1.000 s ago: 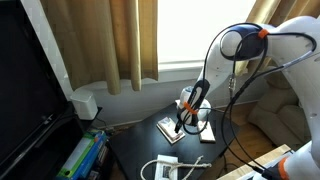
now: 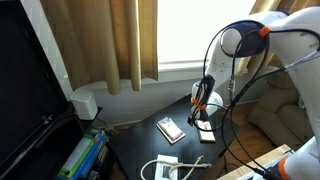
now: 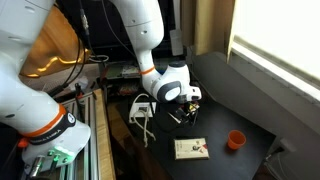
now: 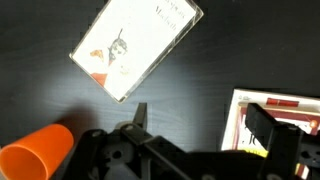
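My gripper stands open above the dark table, with nothing between its fingers. A white book with a small picture [image 4: 137, 42] lies at the upper left of the wrist view. An orange cup [image 4: 37, 153] shows at the lower left there, and a red-and-white box [image 4: 268, 115] lies at the right, partly covered by one finger. In the second exterior view the orange cup [image 3: 236, 140] stands beside the white book, with my gripper [image 3: 188, 114] behind them. The red-and-white box [image 2: 170, 130] lies left of the gripper in the first exterior view.
A white device with a looping cord [image 2: 166, 168] lies at the table's near edge. Books or boxes [image 2: 82, 155] are stacked at the left. Curtains and a window stand behind. Bare dark table [image 2: 135, 145] shows left of the red-and-white box and the white book.
In the first exterior view my arm has swung to the right, away from the red-and-white box and over toward the white book. The red-and-white box and the white book have not visibly moved.
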